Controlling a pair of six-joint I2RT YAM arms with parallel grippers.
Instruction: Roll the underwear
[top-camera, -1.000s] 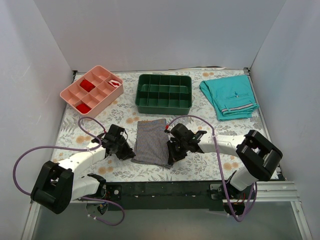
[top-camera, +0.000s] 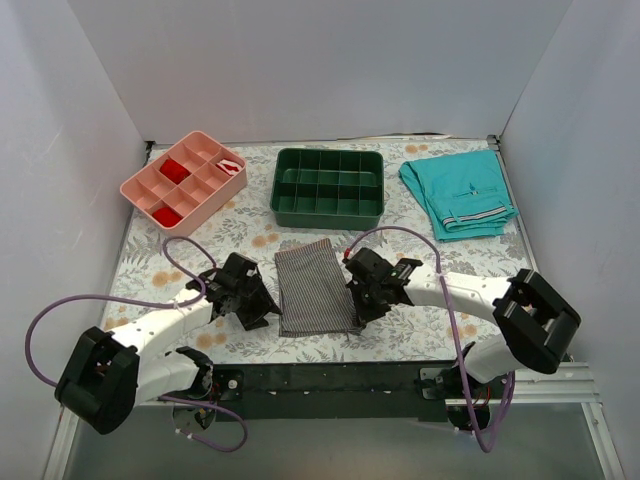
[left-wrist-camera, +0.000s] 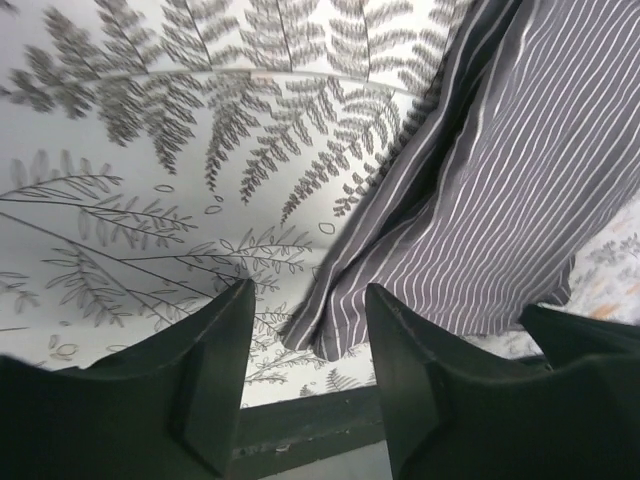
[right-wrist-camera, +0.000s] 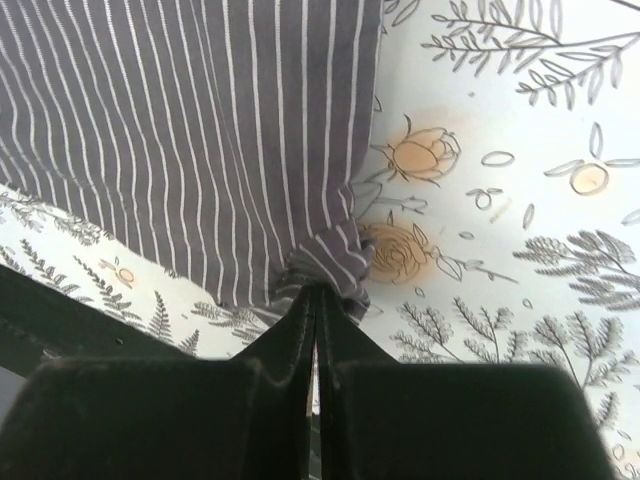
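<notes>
Grey underwear with thin white stripes (top-camera: 312, 285) lies as a long folded strip in the middle of the table, its near end spread close to the front edge. At its near left corner is my left gripper (top-camera: 262, 315); in the left wrist view its fingers (left-wrist-camera: 232, 325) stand apart, the cloth's edge (left-wrist-camera: 345, 310) just beyond them and nothing clearly held. My right gripper (top-camera: 364, 318) is shut on the near right corner, where the cloth (right-wrist-camera: 325, 262) bunches up at the fingertips in the right wrist view.
Behind the underwear stands an empty green divided box (top-camera: 328, 216). A pink divided box (top-camera: 128, 188) with several red pieces is at the back left, and folded teal cloth (top-camera: 455, 190) at the back right. Patterned table lies bare on both sides.
The cloth's near end has spread and shifted right and toward the front edge, along with my right gripper. My left gripper has moved slightly toward the front, its fingers now apart.
</notes>
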